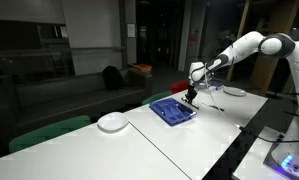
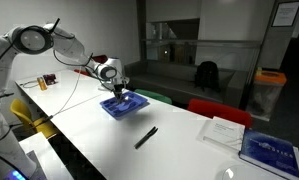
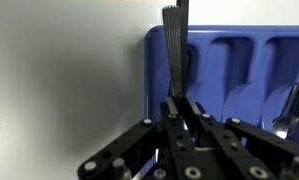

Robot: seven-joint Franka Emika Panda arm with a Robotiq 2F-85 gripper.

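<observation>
A long, flat dark utensil (image 3: 174,50) sticks out from my gripper, which is shut on its near end. Behind it in the wrist view lies the blue compartment tray (image 3: 217,99), with the utensil over its left part. In exterior view 1 my gripper (image 1: 191,99) is at the right side of the blue tray (image 1: 159,113). From the other side, exterior view 2 has the gripper (image 2: 117,94) above the tray (image 2: 139,101). Whether the utensil touches the tray cannot be told.
Another dark, slim object (image 2: 146,137) lies on the open white table. A white plate (image 1: 113,122) stands left of the tray. White sheets (image 2: 222,132) and a blue book (image 2: 270,151) lie at the right in exterior view 2. The table's middle is largely clear.
</observation>
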